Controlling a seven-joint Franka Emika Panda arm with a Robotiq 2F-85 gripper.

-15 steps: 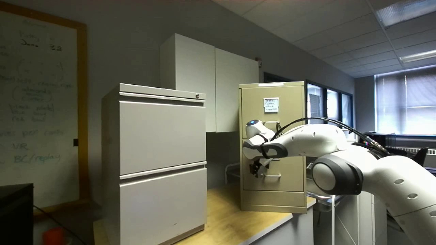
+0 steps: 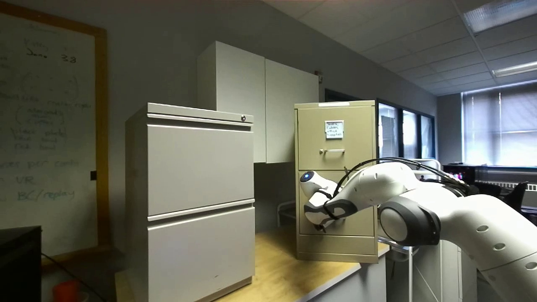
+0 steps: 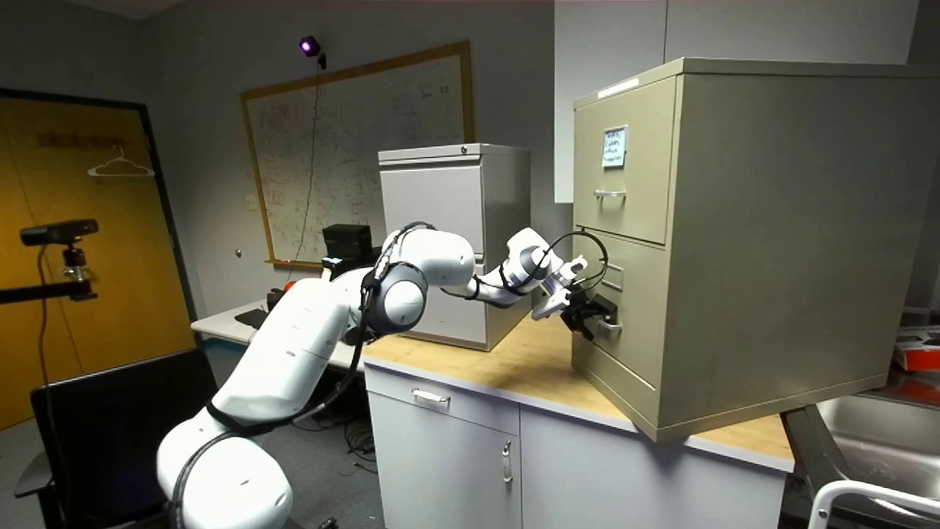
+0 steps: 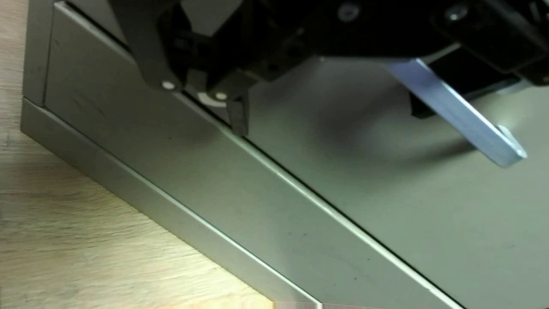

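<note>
The tan filing cabinet (image 3: 775,247) stands on the counter with its lower drawer (image 3: 640,286) closed against the frame. On that drawer sits a silver handle (image 4: 466,117), its bar slanting across the right of the wrist view. My gripper is open, close to the drawer front. One black finger (image 4: 238,117) is well to the left of the handle; dark gripper parts overlap the handle's upper end, and whether they touch it I cannot tell. In exterior view 2 the gripper (image 3: 592,316) is right at the handle; exterior view 1 mostly hides the fingers behind the wrist.
A grey two-drawer cabinet (image 2: 201,171) shares the wooden counter (image 2: 282,261), left of the tan one. White wall cupboards (image 2: 292,108) hang behind. Bare countertop lies between the two cabinets, and a sink (image 3: 881,441) is at the far right of exterior view 2.
The wrist and gripper have come down along the tan cabinet's front. The lower handle, visible beside the gripper a second ago, is now largely covered by the wrist in exterior view 1.
</note>
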